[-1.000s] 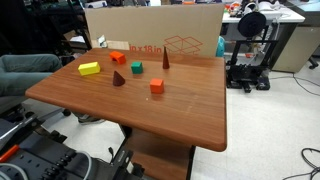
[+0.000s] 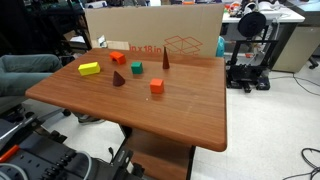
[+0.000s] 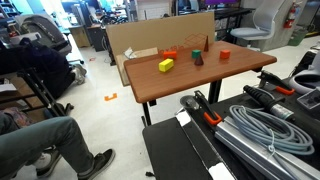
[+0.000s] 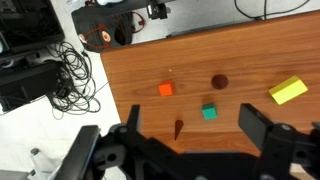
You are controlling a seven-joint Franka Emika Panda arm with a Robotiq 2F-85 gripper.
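Observation:
From above, in the wrist view, my gripper stands open over the table, its two dark fingers wide apart and nothing held between them. An orange cube (image 4: 166, 89), a small green cube (image 4: 209, 112) and a yellow block (image 4: 289, 90) lie on the wooden tabletop. A short brown cone (image 2: 118, 78) stands near the middle of the table. Farther back rises a taller, slim brown cone (image 2: 166, 58). An orange-red block (image 2: 117, 57) rests at the rear left, behind the yellow block. I cannot make out the gripper in either exterior view.
A cardboard panel (image 2: 150, 30) stands upright along the table's back edge. The right and front parts of the tabletop (image 2: 195, 105) are bare. Cables (image 4: 75, 75) lie on the floor beyond one table edge.

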